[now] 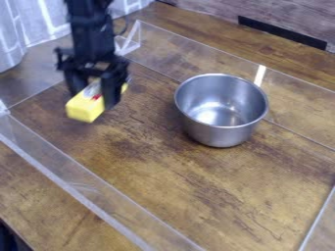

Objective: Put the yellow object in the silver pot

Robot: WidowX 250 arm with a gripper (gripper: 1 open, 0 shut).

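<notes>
Blurred by motion, the yellow object [84, 107] is in the left part of the camera view, with a pale patch on its upper side. Around it is my black gripper [94, 95], coming down from the top left and shut on it. Its dark fingers [113, 86] hide part of the yellow thing. To the right, the silver pot [221, 118] stands upright on the wooden surface, and its inside looks empty. A stretch of bare wood separates the held object from the pot.
A clear wall edge [78, 181] runs along the left and front of the wooden surface [197, 201]. Another clear edge borders the right side. Bare wood lies in front of the pot and between it and my gripper.
</notes>
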